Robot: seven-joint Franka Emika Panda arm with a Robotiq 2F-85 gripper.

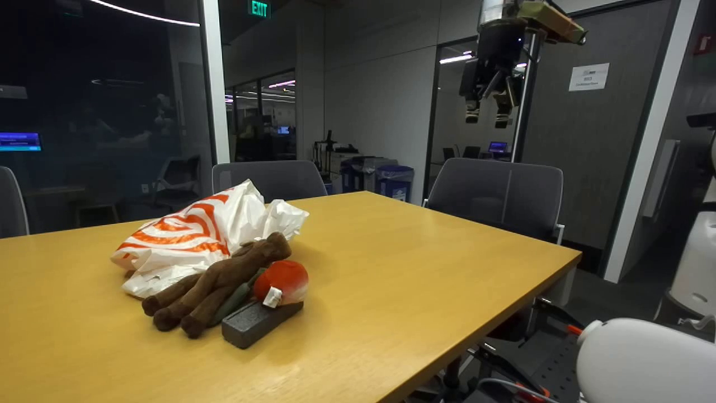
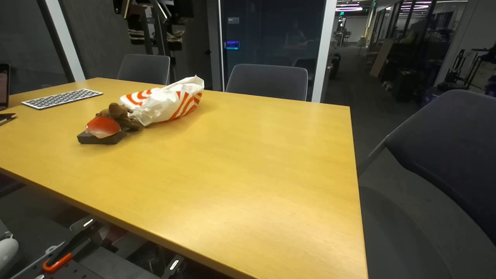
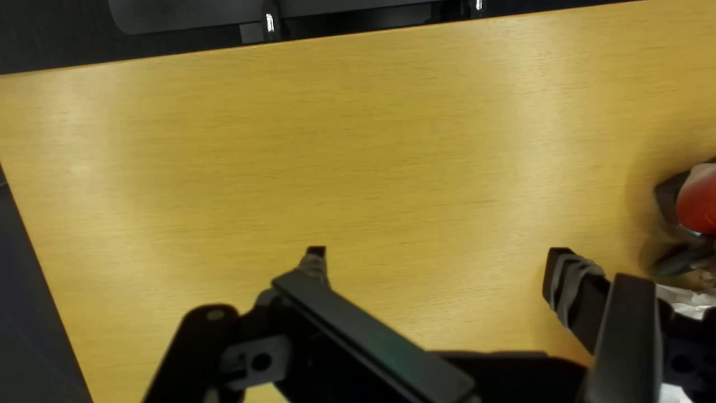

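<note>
High above the table my gripper hangs open, its two fingers apart and nothing between them. The wrist view shows the gripper over bare wood, with the red item partly cut off at the right edge. A white plastic bag with orange stripes lies crumpled on the table. Against it rests a brown plush toy with long limbs. Beside the toy, a round red-and-white item leans on a dark grey wedge-shaped block. Something dark green is partly hidden between toy and block.
The wooden table is clear over a wide stretch away from the pile. A keyboard lies near the far left in exterior view 2. Chairs stand around the table's edges.
</note>
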